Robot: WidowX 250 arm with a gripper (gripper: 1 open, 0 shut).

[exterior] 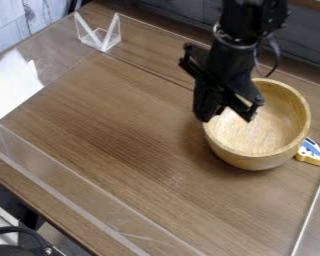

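Observation:
My black gripper (208, 108) hangs over the left rim of a pale wooden bowl (256, 138) on the right side of the table. Its fingertips point down and look shut, with nothing visible between them. The arm partly covers the back of the bowl. The bowl looks empty where it can be seen.
A small yellow and white object (312, 154) lies right of the bowl. A clear plastic piece (101, 36) stands at the back left, and a white sheet (5, 86) is at the left edge. The middle and front of the wooden table (123, 150) are clear.

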